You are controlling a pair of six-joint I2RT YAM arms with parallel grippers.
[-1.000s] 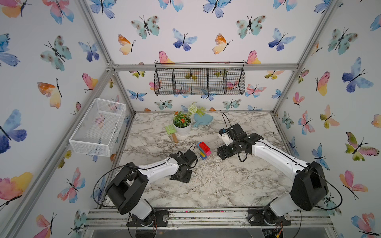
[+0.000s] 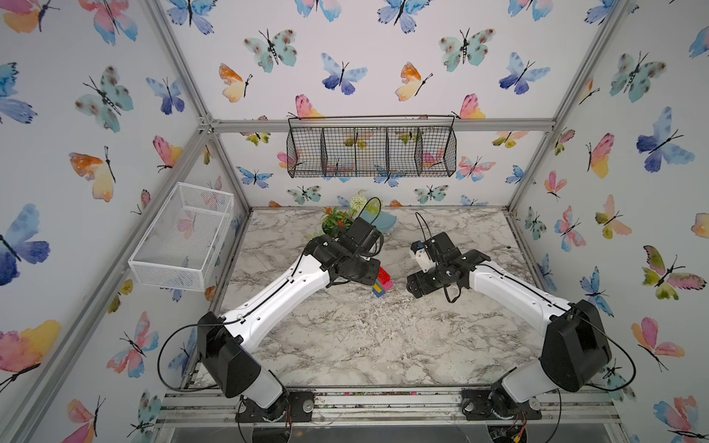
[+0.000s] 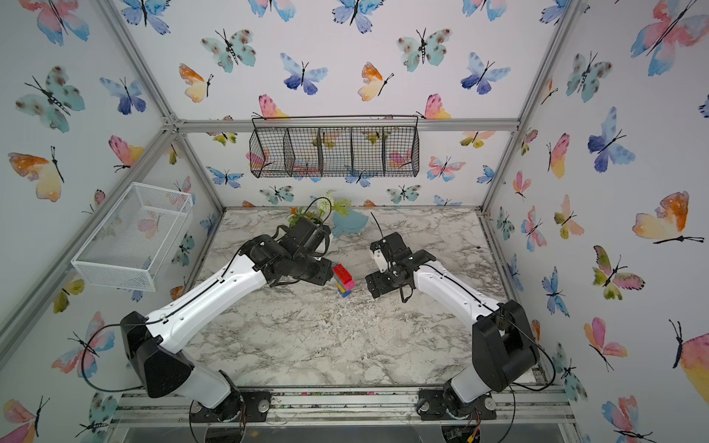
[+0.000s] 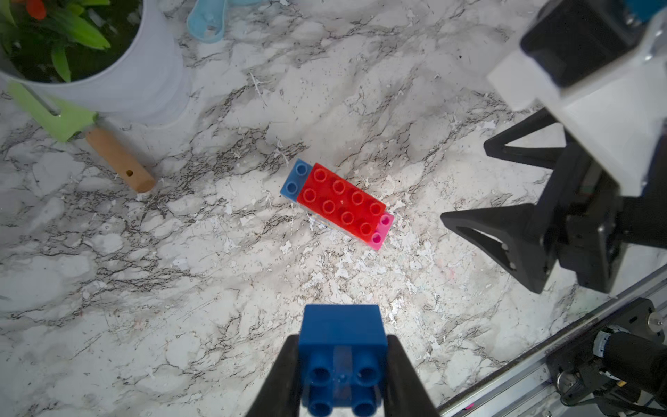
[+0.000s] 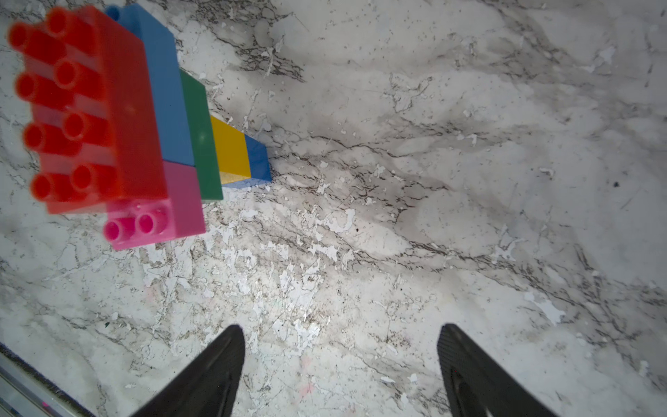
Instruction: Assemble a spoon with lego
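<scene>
A multicoloured brick stack [image 2: 382, 281] stands on the table [image 2: 458, 332]. The right wrist view shows red, blue, pink, green and yellow bricks [image 5: 232, 149] in it; the top is mostly red. My left gripper is raised above the table, shut on a blue brick [image 4: 342, 326], seen low in its wrist view. My right gripper stands open just right of the stack, nothing between its fingers.
A white plant pot [image 4: 146, 83], a green rake with wooden handle [image 4: 118, 156] and a light blue object [image 3: 347, 221] stand at the back. A white basket [image 2: 170, 273] and black wire rack [image 2: 369, 147] hang on the walls. The front table is clear.
My left gripper has risen and moved towards the back, now hiding part of the plant in the top left view. The stack and right arm look unchanged.
</scene>
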